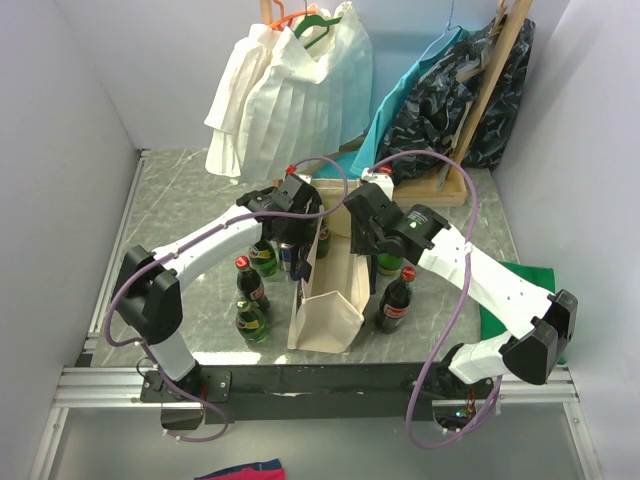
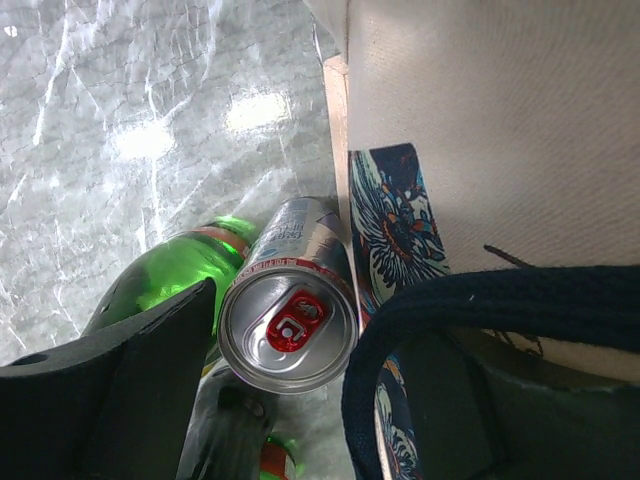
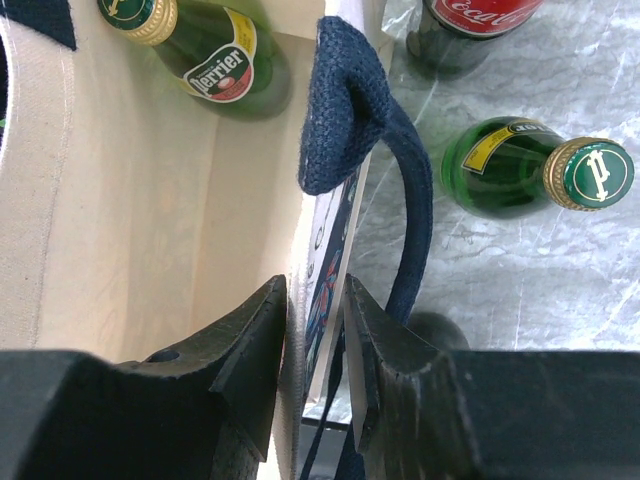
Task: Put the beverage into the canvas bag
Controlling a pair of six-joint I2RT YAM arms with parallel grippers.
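The beige canvas bag point(image 1: 326, 322) stands open in the middle of the table. Inside it is a green Perrier bottle point(image 3: 235, 65). Outside the bag's left wall, a silver can with a red tab point(image 2: 288, 325) stands close against it. My left gripper is open over this can, one finger to each side in the view. A dark blue bag handle point(image 2: 480, 300) crosses in front of its right finger. On the opposite side, my right gripper is shut on the bag's right rim point(image 3: 296, 330).
Left of the bag are a cola bottle point(image 1: 252, 284) and green bottles point(image 1: 251, 321). To its right stand another cola bottle point(image 1: 394, 302) and a green bottle point(image 3: 505, 165). Clothes point(image 1: 300, 95) hang behind. Bare table shows at the far left.
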